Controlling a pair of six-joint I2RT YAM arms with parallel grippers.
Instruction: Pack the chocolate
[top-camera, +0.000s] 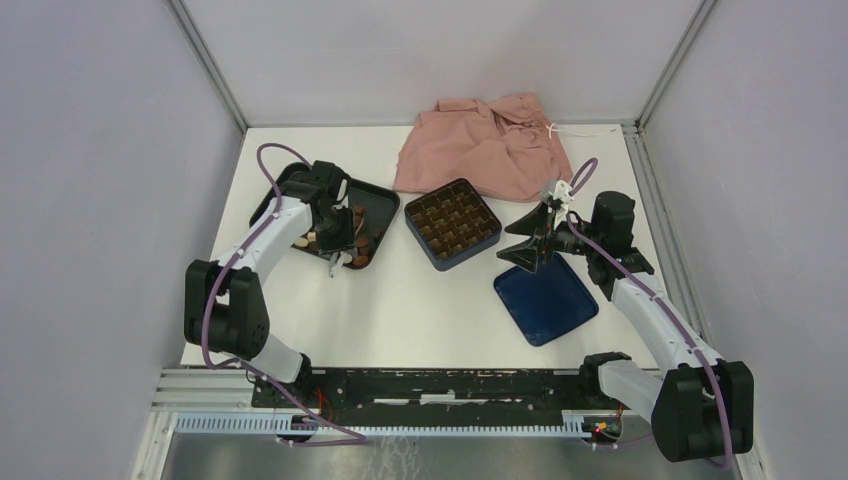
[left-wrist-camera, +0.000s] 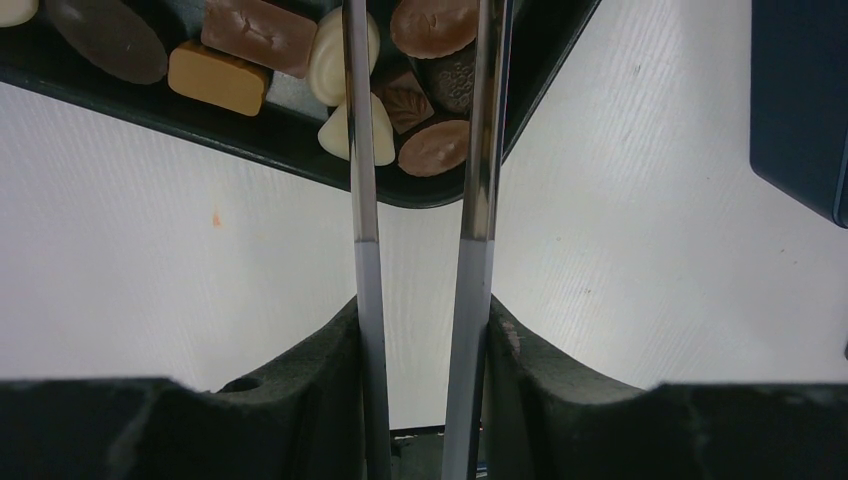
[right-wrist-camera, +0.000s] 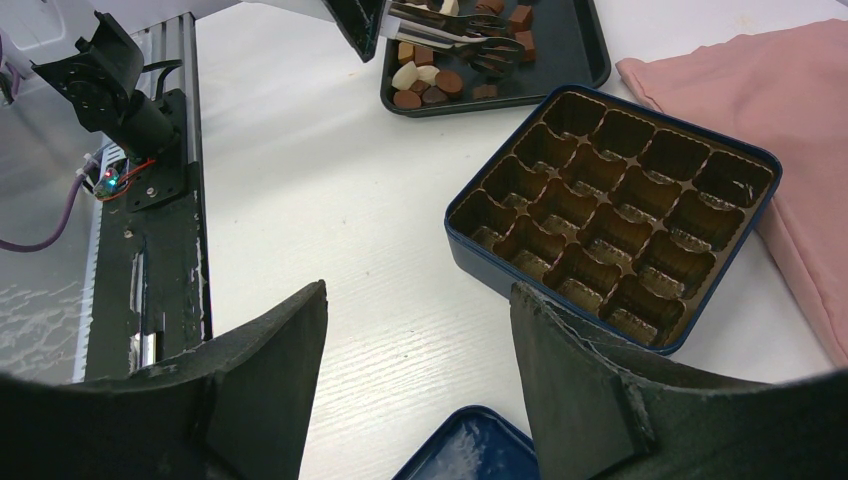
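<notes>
Chocolates of several shapes, among them a brown oval one (left-wrist-camera: 434, 148) and a caramel bar (left-wrist-camera: 218, 79), lie in a black tray (top-camera: 381, 200) at the left. My left gripper (top-camera: 337, 246) is over the tray's near edge, shut on metal tongs (right-wrist-camera: 430, 35) whose two arms stand apart. The tong tips reach over the tray; whether they touch a chocolate, I cannot tell. The box (right-wrist-camera: 610, 215) with brown compartments stands mid-table, its compartments empty. To the right, my right gripper hangs open above the table, nothing between its fingers.
A dark blue lid (top-camera: 545, 305) lies flat below the right gripper. Behind the box is a crumpled pink cloth (top-camera: 480, 150). The white table (top-camera: 400, 315) is clear in front of the box and tray.
</notes>
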